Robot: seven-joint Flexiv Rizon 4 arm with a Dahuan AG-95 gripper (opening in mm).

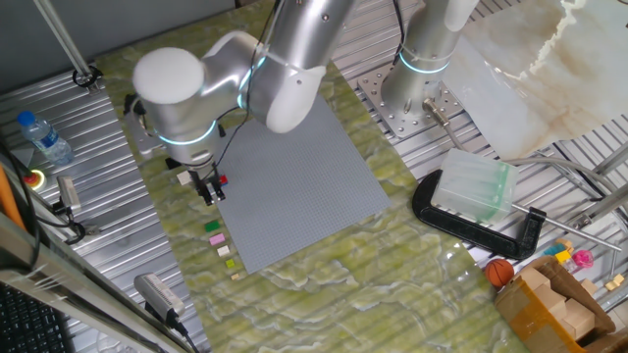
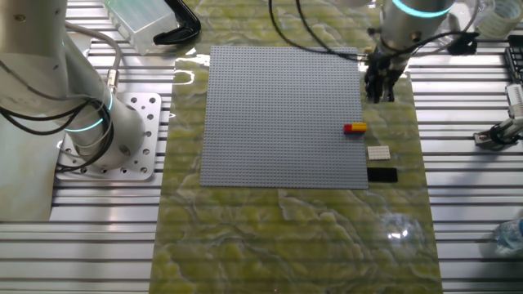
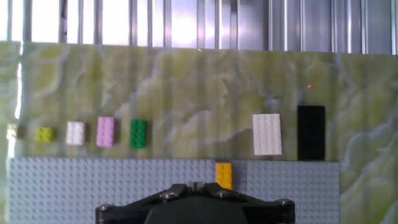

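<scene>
Near one edge of the grey baseplate [image 1: 299,181] sits a small red and yellow brick piece [image 2: 355,128]. In the wrist view its yellow part [image 3: 223,175] shows just right of my gripper; exterior view 1 shows only a red bit [image 1: 224,179] beside the fingers. My gripper [image 2: 381,98] hangs apart from the piece, over the same plate edge. Nothing shows held in it, but how far its fingers stand apart is unclear. Off the plate lie a white flat brick [image 3: 267,134] and a black one [image 3: 311,132].
Along the same edge lie small bricks: green [image 3: 138,134], pink [image 3: 106,132], white [image 3: 76,133], yellow-green [image 3: 44,134] and tan [image 3: 12,131]. A black clamp [image 1: 471,231] with a clear box [image 1: 475,186] and a cardboard box [image 1: 549,316] stand farther off. Most of the plate is bare.
</scene>
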